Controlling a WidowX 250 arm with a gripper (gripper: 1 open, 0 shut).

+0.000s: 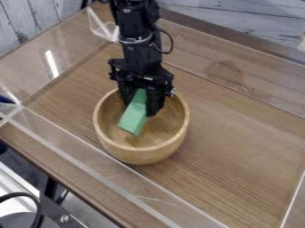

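A tan, round bowl (142,145) sits on the wooden table in the middle of the camera view. The black robot gripper (144,95) comes down from the top into the back of the bowl, shut on a green object (136,122), which hangs tilted inside the bowl. The fingertips are dark and partly hard to make out around the object's upper end.
Bare wooden table (238,134) lies to the right and behind. Dark cables run at the lower left corner, and something blue is at the left edge.
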